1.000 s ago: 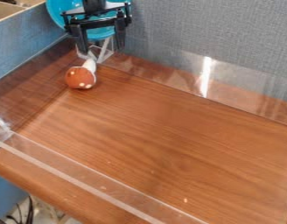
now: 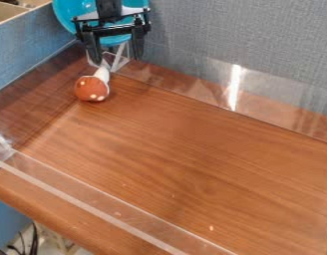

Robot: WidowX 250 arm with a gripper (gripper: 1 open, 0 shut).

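A black gripper (image 2: 115, 50) hangs open at the top left, in front of a round cyan object (image 2: 105, 9). Below it, a toy mushroom (image 2: 92, 87) with a red, white-spotted cap and pale stem lies on its side on the wooden floor (image 2: 193, 169) of the clear-walled enclosure. The gripper is above the mushroom, with nothing visible between its fingers.
Clear walls edge the wooden surface, with a grey textured panel (image 2: 246, 50) behind and a blue panel (image 2: 33, 70) at left. A small white item (image 2: 0, 144) is partly visible at the left edge. The middle and right of the floor are clear.
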